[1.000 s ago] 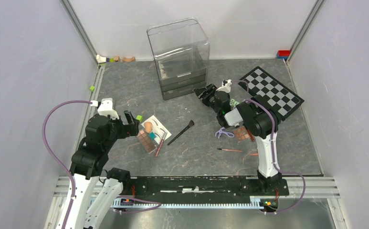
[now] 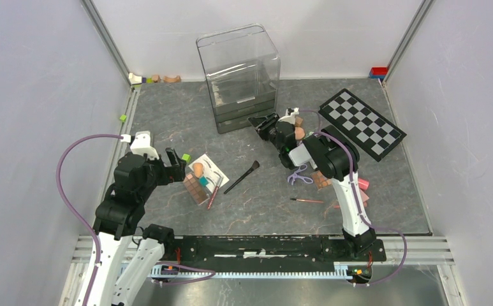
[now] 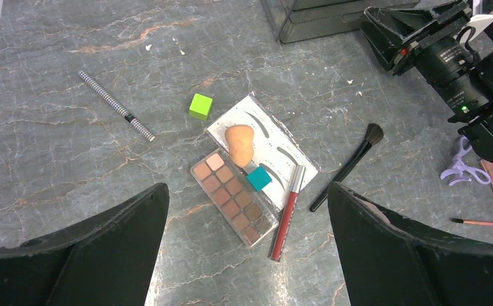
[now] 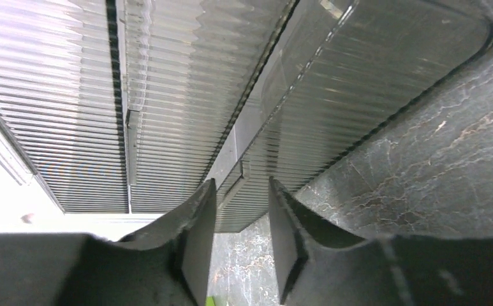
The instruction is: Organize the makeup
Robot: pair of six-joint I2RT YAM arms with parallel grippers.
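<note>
A clear acrylic organizer [image 2: 237, 70] with drawers stands at the back centre. My right gripper is at the handle of its bottom drawer, fingers part open; whether they touch it is unclear. My left gripper hangs open above the left side, empty. Below it lie an eyeshadow palette [image 3: 234, 197], a white sheet [image 3: 275, 146] with a sponge [image 3: 239, 143], a red lip gloss [image 3: 285, 226] and a black brush [image 3: 345, 169].
Purple scissors [image 2: 299, 176], a thin brush [image 2: 306, 200] and other cosmetics lie at the right. A checkered board [image 2: 363, 124] is at the back right. The front middle is clear.
My right gripper has moved left toward the organizer's drawer front over the last second. The left arm and the objects on the table have not moved.
</note>
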